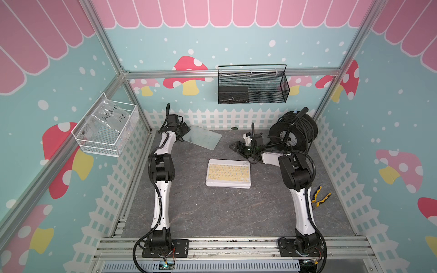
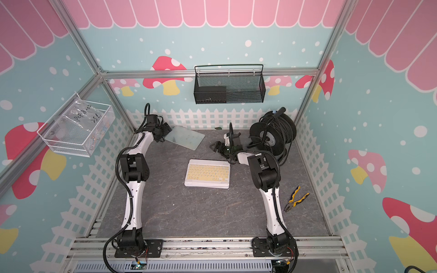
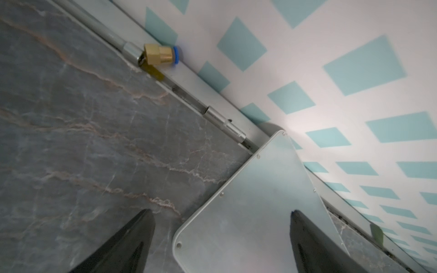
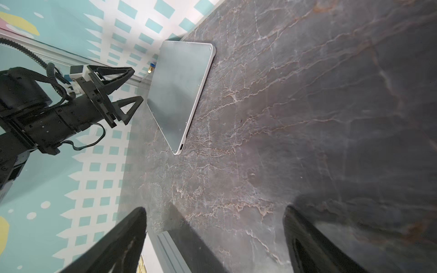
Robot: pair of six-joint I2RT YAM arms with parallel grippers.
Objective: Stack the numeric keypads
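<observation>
A white keypad with pale yellow keys lies at the centre of the table, apparently stacked on another thin slab. A pale grey-green flat panel, possibly a keypad face down, lies at the back left. My left gripper is open over that panel's left end, with the panel below its spread fingers in the left wrist view. My right gripper is open and empty, low behind the white keypad, whose edge shows at the lower left of the right wrist view.
A black cable reel stands at the back right, pliers lie at the right. A black basket and a white basket hang on the walls. The front middle of the table is clear.
</observation>
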